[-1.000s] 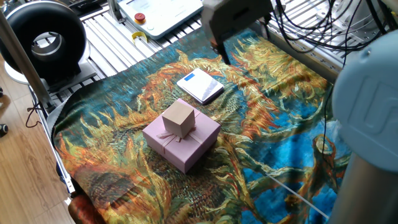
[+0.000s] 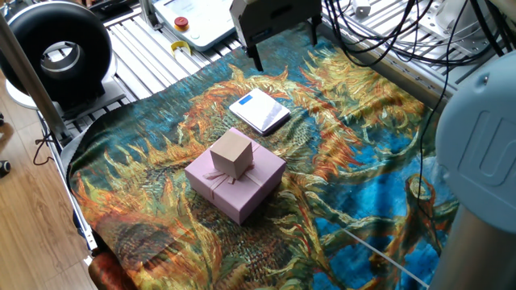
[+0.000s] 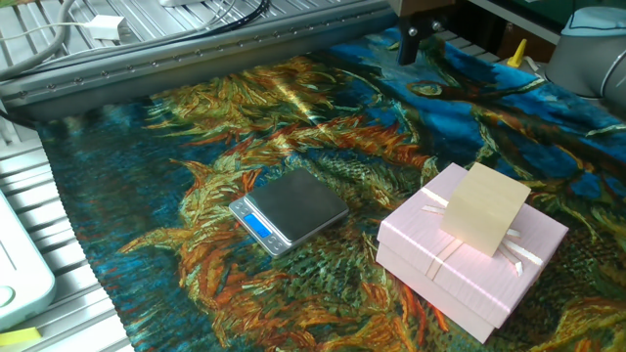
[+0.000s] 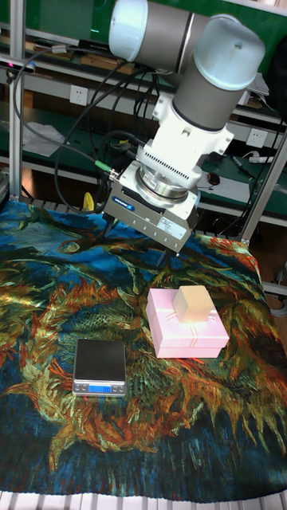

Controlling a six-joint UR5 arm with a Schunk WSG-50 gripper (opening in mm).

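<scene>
A plain wooden cube (image 2: 231, 154) rests on the lid of a pink gift box (image 2: 256, 187) tied with a ribbon. Beside the box, apart from it, lies a small digital scale (image 3: 299, 207) with a blue display; its dark weighing plate (image 4: 100, 358) is bare. High over the cloth, in the third exterior view, my gripper (image 4: 135, 244) hangs with its two fingers wide apart and nothing between them. It is clear of the cube, box and scale. In the second exterior view only its lower end shows at the top edge.
A patterned cloth (image 2: 153, 129) covers the table, with free room around the box and scale. Beyond its edge sit a panel with a red button (image 2: 181, 23) and a black ring-shaped device (image 2: 90, 52). Loose black cables (image 2: 387, 48) hang near the arm.
In the first exterior view my gripper has moved left and up the picture, away from the box. The cube, box and scale have stayed put.
</scene>
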